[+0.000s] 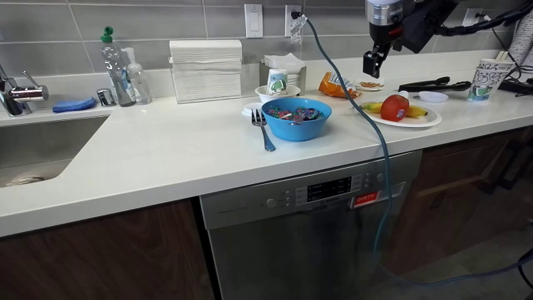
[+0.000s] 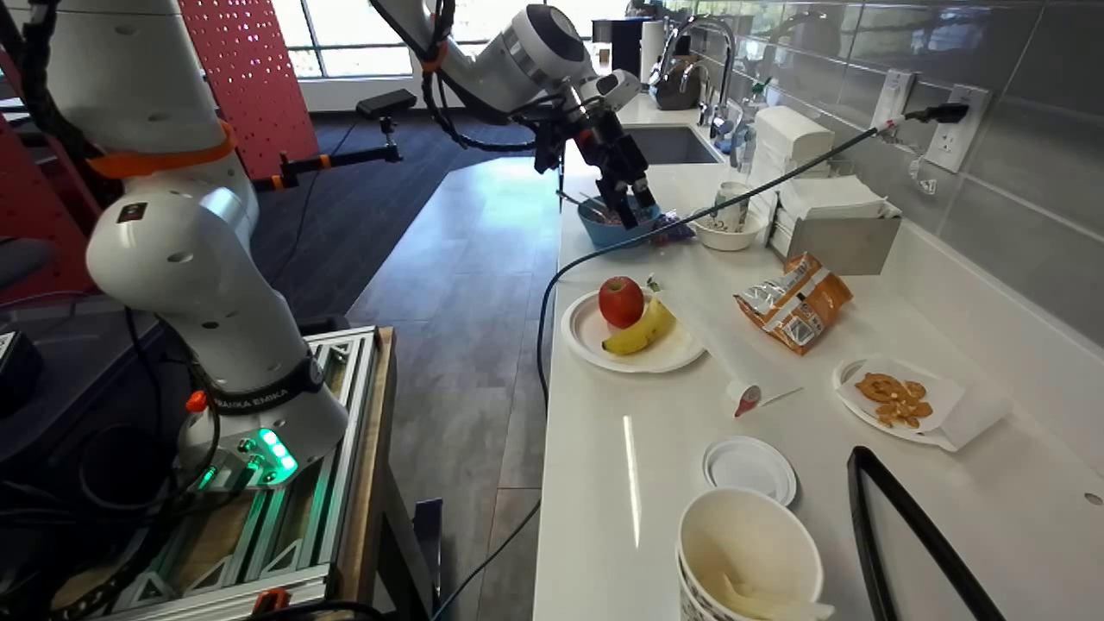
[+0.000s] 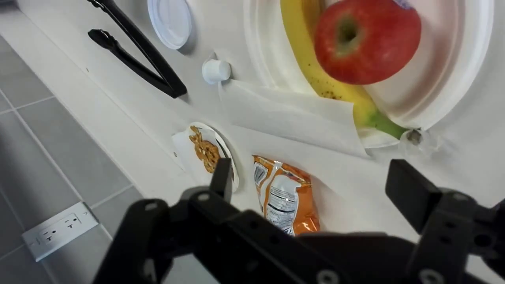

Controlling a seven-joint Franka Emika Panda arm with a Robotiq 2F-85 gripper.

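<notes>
My gripper stands open above the counter, its black fingers wide apart with nothing between them. In the first exterior view the gripper hangs in the air over the back of the counter, near the orange snack bag. Below it in the wrist view lie that crumpled snack bag and a small plate of pretzels. A white plate carries a red apple and a yellow banana. A blue bowl of wrapped candies sits farther left, with a fork beside it.
A blue cable runs from the wall outlet across the counter and down its front. Black tongs, a white lid and a patterned cup stand to the right. Clear counter lies between bowl and sink.
</notes>
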